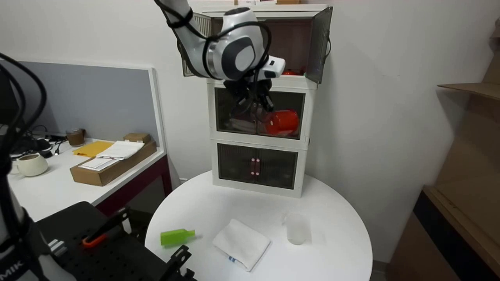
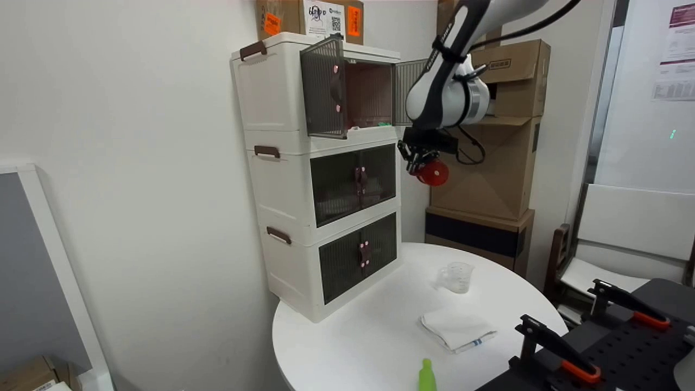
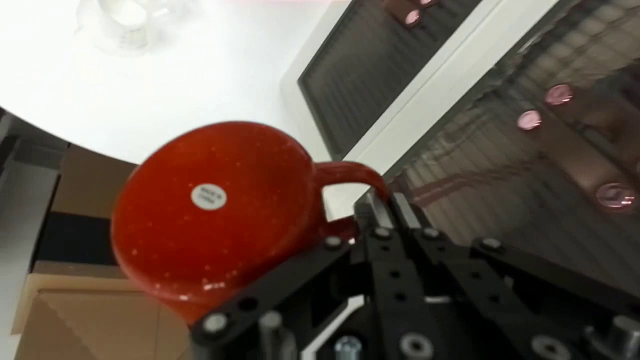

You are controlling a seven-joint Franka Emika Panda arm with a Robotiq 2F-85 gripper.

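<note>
A red mug hangs in the air in front of the cabinet's middle section, its handle pinched by my gripper. In the wrist view its round base, with a small white sticker, faces the camera. Seen from the other side, the mug is right of the cabinet and under the gripper. A green bottle lies on the round white table at its front left. The top cabinet section has both doors swung open; a small red thing shows inside.
On the table are a folded white cloth and a clear measuring cup. The middle doors and bottom doors are closed. Cardboard boxes stand behind the mug.
</note>
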